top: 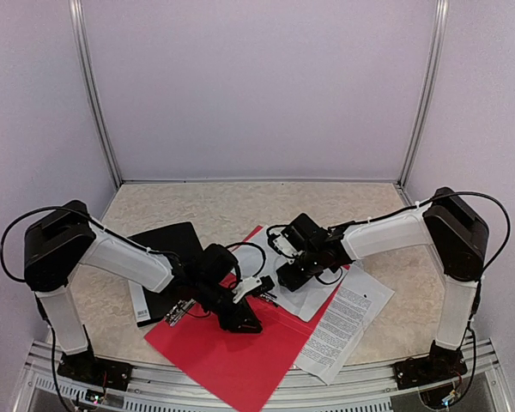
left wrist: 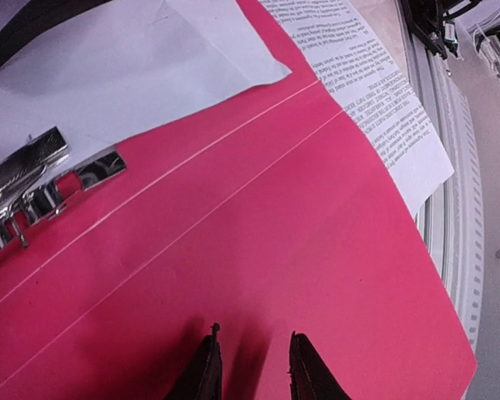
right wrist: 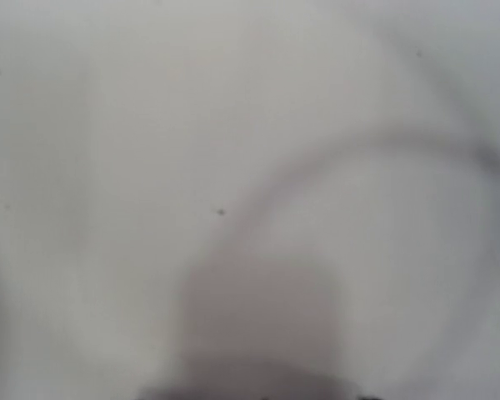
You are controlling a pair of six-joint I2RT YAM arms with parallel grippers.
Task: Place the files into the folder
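The red folder [top: 223, 360] lies open across the front middle, white papers [top: 313, 300] on its back part and a metal clip mechanism [left wrist: 25, 192] showing at its spine. Printed sheets [top: 335, 335] lie along its right side, partly under it. My left gripper is low over the red cover, fingers a little apart, nothing clearly between them. My right gripper [top: 287, 275] is down on the white papers; its wrist view is a blurred close-up of paper, so what sits between its fingers is hidden.
A black folder [top: 172, 240] with a white edge lies at the left under my left arm. The back of the table [top: 257, 197] is clear. The metal front rail [top: 154, 373] runs beneath the red folder's overhanging corner.
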